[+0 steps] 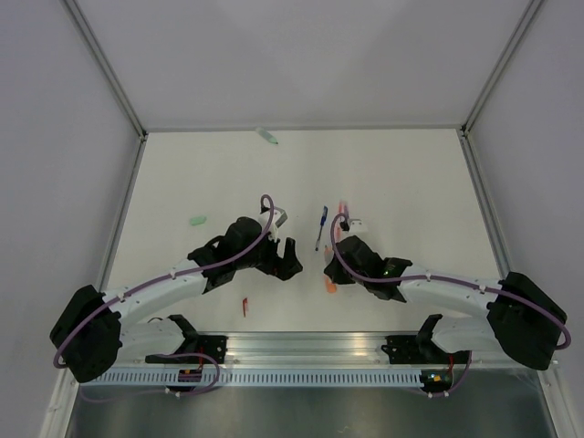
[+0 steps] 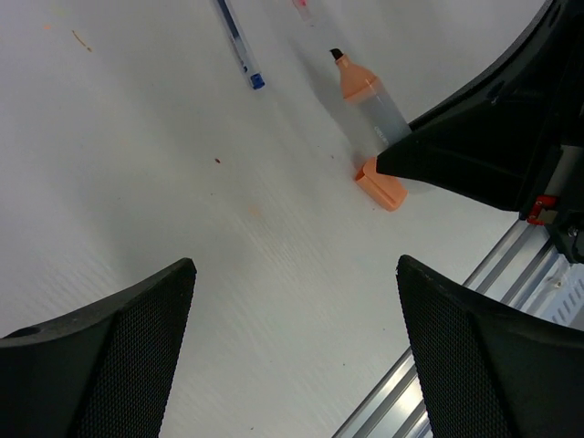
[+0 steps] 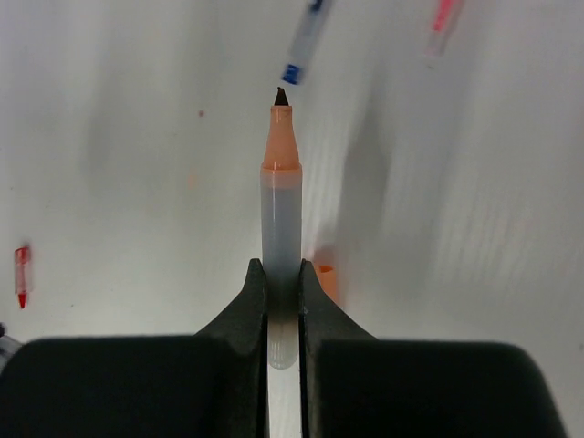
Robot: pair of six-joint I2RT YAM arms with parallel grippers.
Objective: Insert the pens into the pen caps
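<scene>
My right gripper is shut on an orange marker, held tip forward with its black nib bare. An orange cap lies on the table below it, partly hidden by the gripper's finger in the right wrist view. My left gripper stands open and empty, to the left of the right one. A blue pen and a pink pen lie behind the right gripper. A small red piece lies near the front.
A green piece lies on the left, and a pale green marker at the back edge. The back of the white table is mostly clear. A metal rail runs along the front edge.
</scene>
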